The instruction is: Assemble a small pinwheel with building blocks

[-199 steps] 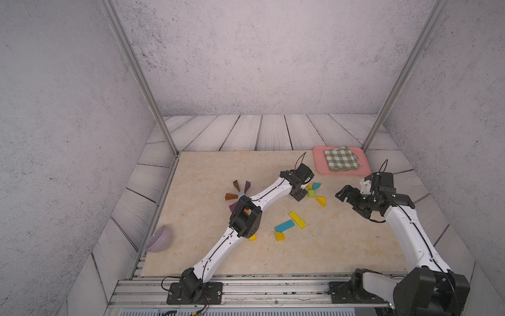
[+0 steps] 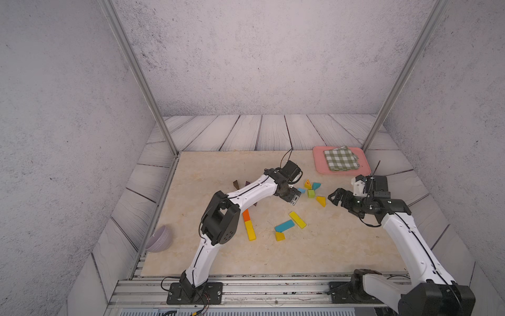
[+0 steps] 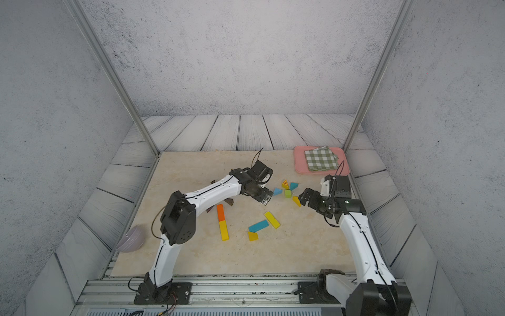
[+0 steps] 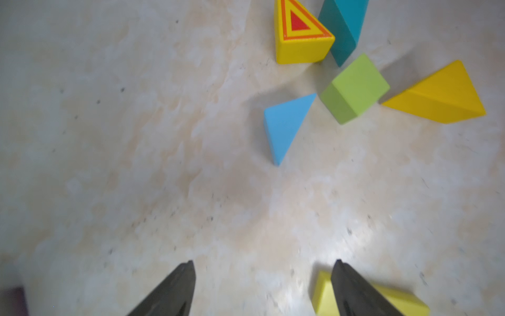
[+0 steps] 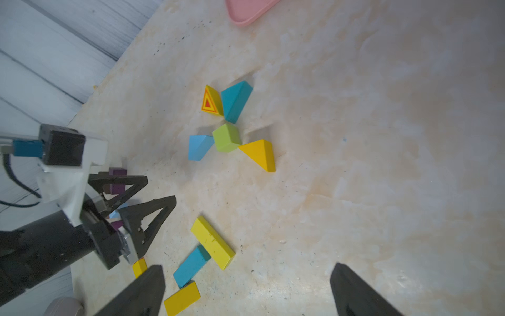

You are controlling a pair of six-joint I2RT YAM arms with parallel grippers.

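Note:
Around a green cube point(image 4: 355, 88) lie a light blue triangle point(image 4: 286, 126), a teal triangle point(image 4: 344, 26), a patterned yellow triangle point(image 4: 299, 34) and a plain yellow triangle point(image 4: 442, 94), forming a pinwheel top. My left gripper hangs to the left of this group with its fingers parted and nothing between them. On the right, my right gripper is open and empty, beside the plain yellow triangle. A second pinwheel of brown and purple wedges point(image 3: 228, 201) lies partly under the left arm, with an orange and yellow stick point(image 3: 222, 222).
In front of the group are a yellow bar point(image 2: 297, 219), a blue bar point(image 2: 284, 226) and a yellow block point(image 2: 279, 237). A pink tray point(image 2: 319, 166) with a checked cloth point(image 2: 341, 158) stands back right; a bowl point(image 2: 160, 239) sits at left. The front right is clear.
My left gripper has moved left, away from the group, uncovering the light blue triangle. The left arm's elbow has swung left, off the orange and yellow stick. My right gripper has shifted slightly left.

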